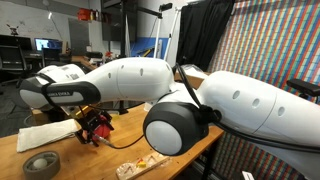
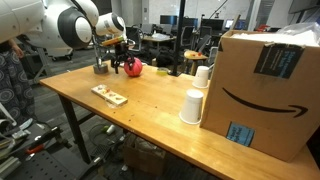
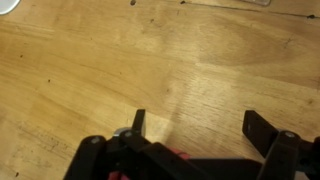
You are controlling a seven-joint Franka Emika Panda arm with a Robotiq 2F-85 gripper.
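My gripper stands open over the wooden table (image 3: 170,80), its two dark fingers wide apart with bare wood visible between the tips. A red object (image 3: 180,153) shows only in part behind the gripper body at the lower edge of the wrist view. In the second exterior view, this red, rounded object (image 2: 134,68) sits at the table's far end, close beside the gripper (image 2: 113,66). The arm and gripper partly cover it in the first exterior view. Whether they touch cannot be told.
A grey tape roll (image 1: 41,165) and white cloth (image 1: 47,137) lie on the table. Nearer the middle is a light wooden board (image 2: 109,96) with small pieces. Two white cups (image 2: 191,106) and a large cardboard box (image 2: 260,98) stand at the other end.
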